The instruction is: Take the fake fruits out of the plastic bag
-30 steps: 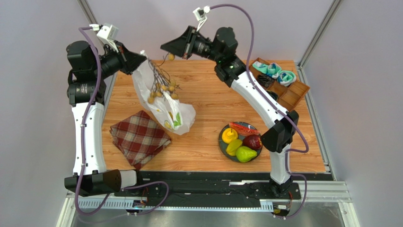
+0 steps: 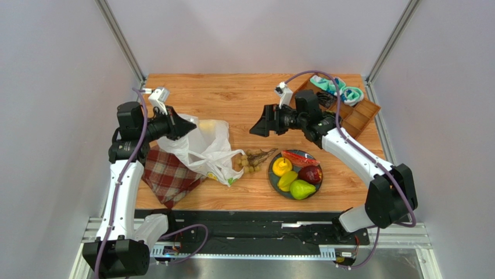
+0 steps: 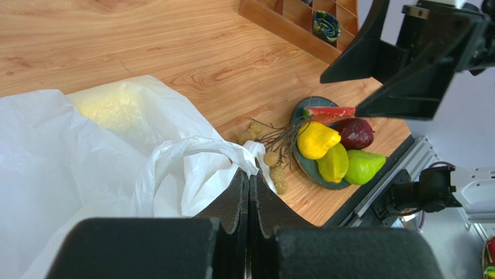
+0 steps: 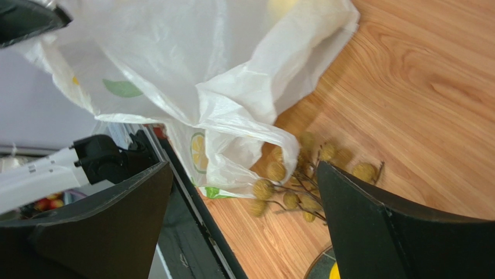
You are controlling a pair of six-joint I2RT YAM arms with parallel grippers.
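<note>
The white plastic bag (image 2: 203, 148) lies crumpled on the wood table, with something pale yellow showing through it. My left gripper (image 2: 192, 127) is shut above it; in the left wrist view a bag strip (image 3: 197, 146) reaches its fingertips, and whether it is pinched cannot be told clearly. A bunch of fake longans (image 2: 253, 161) on brown twigs lies on the table beside the bag. My right gripper (image 2: 255, 129) stands open above and right of the bunch, nothing between its fingers.
A plate (image 2: 273, 183) of fake fruits sits front right. A wooden divided box (image 2: 360, 116) is at back right. A plaid cloth (image 2: 165, 180) lies front left, partly under the bag. The back of the table is clear except for the divided box at the right.
Both grippers came down from higher over the back of the table. The bag settled lower; the longan bunch now lies loose on the table, and the right gripper moved right and toward the front.
</note>
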